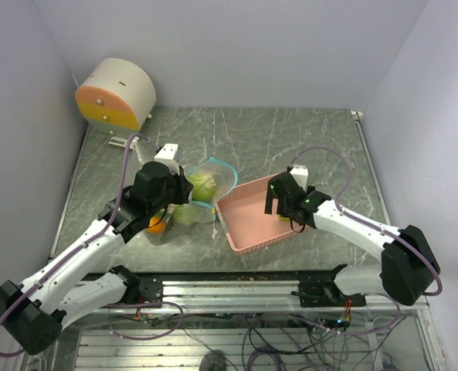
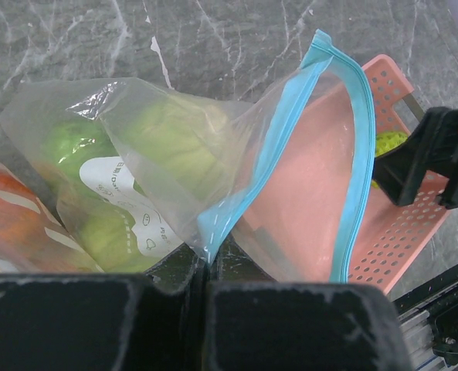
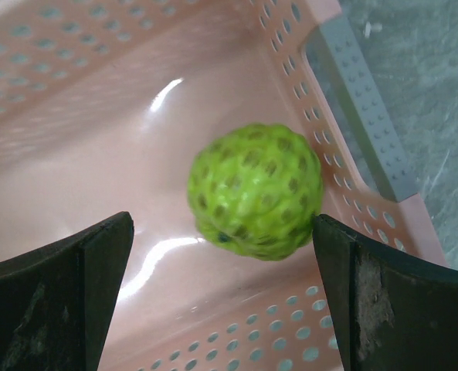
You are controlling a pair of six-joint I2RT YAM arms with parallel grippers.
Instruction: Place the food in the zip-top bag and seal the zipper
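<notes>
A clear zip top bag [image 2: 186, 116] with a blue zipper rim gapes toward the basket, pale green food [image 1: 202, 185] inside it. My left gripper is shut on the bag's edge near one end of the blue zipper. In the pink basket [image 1: 248, 212], a bumpy green food piece [image 3: 256, 189] lies by the perforated wall, partly hidden by the right arm in the top view. My right gripper stands open above that piece, its fingers [image 3: 59, 290] to either side and nothing held.
Beside the bag lies another clear bag with orange food [image 1: 156, 225]. A cream and yellow rounded box [image 1: 117, 94] stands at the back left. The back middle and right of the grey table [image 1: 252, 127] are clear.
</notes>
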